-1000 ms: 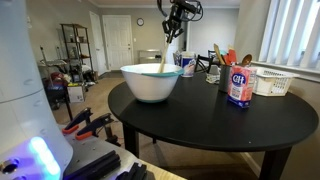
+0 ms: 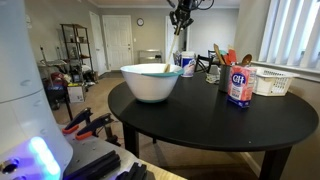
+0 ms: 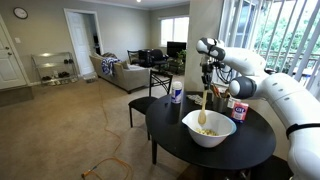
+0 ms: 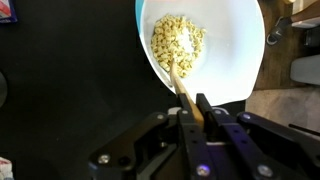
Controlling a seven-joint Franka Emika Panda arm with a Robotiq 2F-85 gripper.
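Observation:
A large white bowl with a green base (image 2: 150,88) stands near the left edge of the black table in exterior view 1. Small pale-yellow pieces (image 4: 175,42) lie in its bottom in the wrist view. Over the bowl, my gripper (image 3: 207,82) is shut on a long wooden spoon (image 3: 203,107), pointing down. The spoon's handle (image 4: 181,88) runs from between the fingers toward the pieces. Its lower end is inside the bowl; whether it touches the pieces, I cannot tell.
On the black table (image 2: 220,122) stand a red-and-blue box (image 2: 240,86), a white basket (image 2: 273,82), a holder with utensils (image 2: 225,68) and a blue-and-white container (image 2: 188,63). The table's front middle is bare. A dark chair (image 3: 157,90) stands beyond it.
My gripper has moved up and a little to the right in exterior view 1, carrying the spoon with it. The bowl stays in the same place.

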